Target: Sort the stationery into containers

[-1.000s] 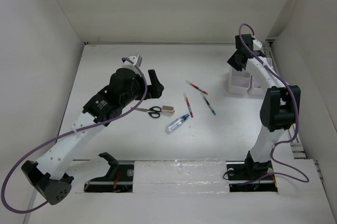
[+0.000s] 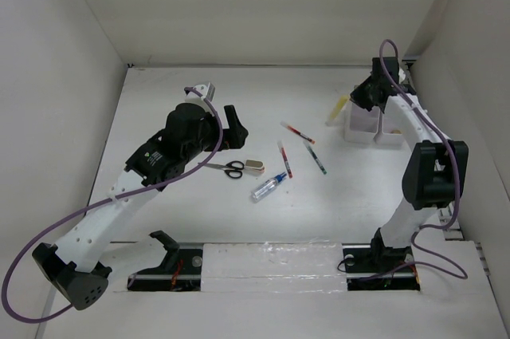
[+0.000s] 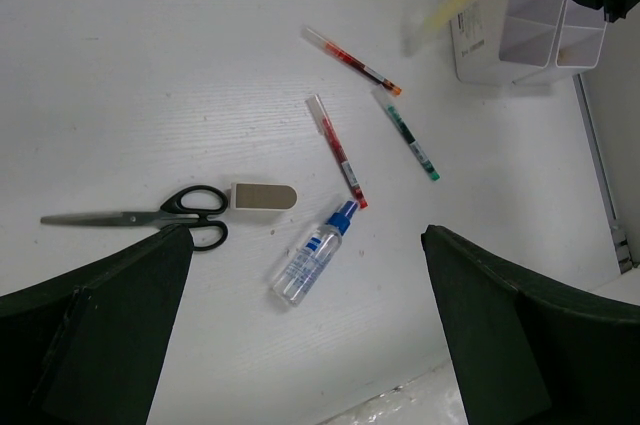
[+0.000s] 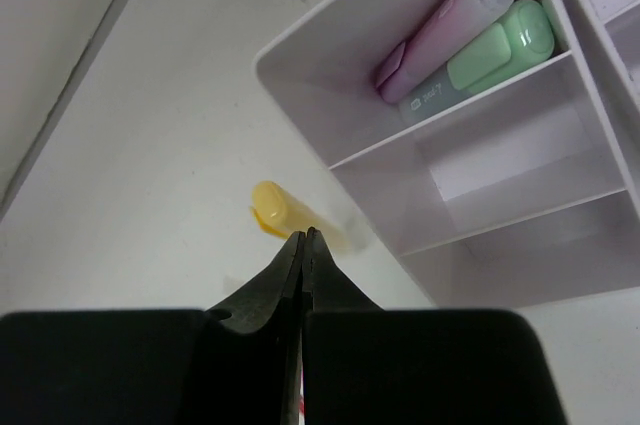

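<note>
My right gripper (image 2: 360, 98) is shut, empty, over the white compartment organizer (image 2: 361, 135). A yellow tube (image 4: 290, 213) is beside the organizer, blurred toward one end; pink (image 4: 450, 20) and green (image 4: 505, 45) tubes lie in a compartment. My left gripper (image 2: 234, 126) stands open above scissors (image 3: 110, 218), an eraser block (image 3: 262, 196), a blue-capped bottle (image 3: 310, 261) and several pens: orange (image 3: 355, 60), red (image 3: 342, 153), green (image 3: 408, 135).
The white table (image 2: 167, 92) is bare at the back left and front right. Walls (image 2: 462, 52) bound it at back and sides.
My right arm has moved right, and the yellow tube now appears beside the organizer's left wall, where none showed in the earlier top view. The left arm is still.
</note>
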